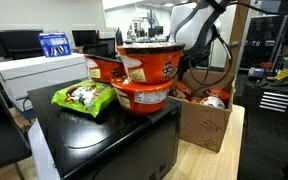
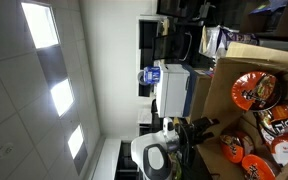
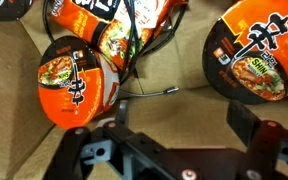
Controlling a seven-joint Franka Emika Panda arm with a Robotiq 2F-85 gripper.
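Note:
My gripper is open, its two black fingers well apart with only bare cardboard between them. The wrist view looks down into a cardboard box holding red noodle packages. A round red cup lid (image 3: 77,82) lies to the left. Beside it is a shiny red noodle packet (image 3: 119,28). Another round red lid (image 3: 259,60) lies at the right, near the right finger. In the second exterior view, the dark gripper (image 2: 197,130) hangs over the side of the box (image 2: 216,95), above the packages.
Stacked red noodle bowls (image 1: 144,75) and a green packet (image 1: 84,96) sit on a black surface (image 1: 89,140) in the foreground. A blue and white box (image 1: 54,45) stands behind. Dark cables cross the packages in the wrist view.

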